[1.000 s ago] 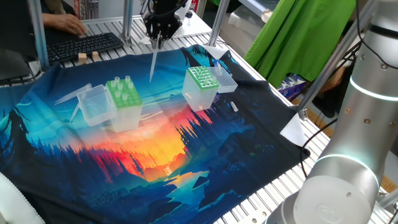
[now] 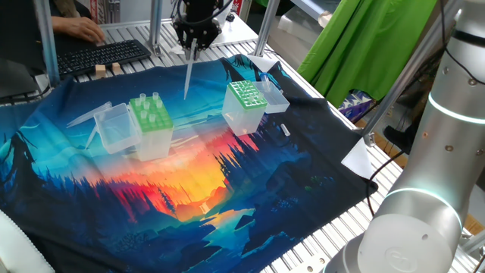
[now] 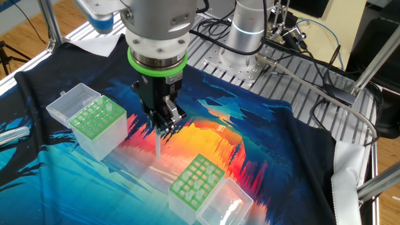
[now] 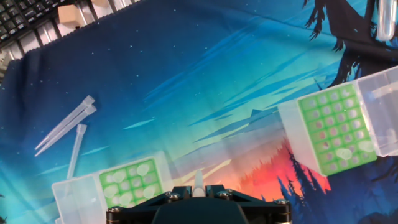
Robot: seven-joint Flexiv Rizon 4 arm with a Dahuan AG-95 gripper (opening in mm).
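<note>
A clear pipette tip [image 2: 189, 77] hangs nearly upright, point down, with my gripper [image 2: 194, 48] shut on its upper end. In exterior view 2 the same tip [image 3: 157, 147] is below the fingers, between two green-topped racks and apart from both. One rack [image 2: 151, 129] has several tips standing in its holes; in the wrist view it lies low left, partly hidden by the gripper. The other rack [image 2: 246, 108] shows mostly empty holes in exterior view 1; the wrist view has a few pale tops in its lower holes [image 4: 345, 153].
Loose tips [image 4: 65, 126] lie on the printed cloth beside the open lid [image 2: 117, 126] of the fuller rack. Another open lid [image 3: 73, 104] adjoins the second rack. A keyboard [image 2: 102, 56] and a person's hand [image 2: 79, 29] are at the table's far edge. Much cloth is bare.
My gripper and the held tip have shifted very slightly, a little lower and to the right in exterior view 1. Racks and loose tips have stayed put.
</note>
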